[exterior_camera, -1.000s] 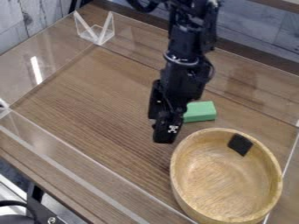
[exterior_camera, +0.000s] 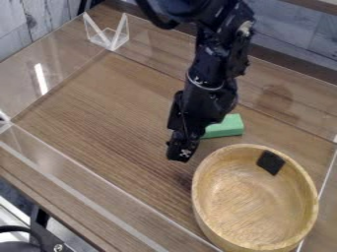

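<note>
My black gripper reaches down over the middle of the wooden table, just left of a green block that is partly behind it. It is open; whether anything lies between or under its fingers is hard to tell in the dark shape. A large tan round bowl stands at the front right, with a small black block at its back right rim.
A clear V-shaped holder stands at the back left. The front left of the table is clear. A wall runs along the back, and the table's edge lies at the lower left.
My gripper has shifted slightly to the left over the last second. The bowl and the green block appear unmoved.
</note>
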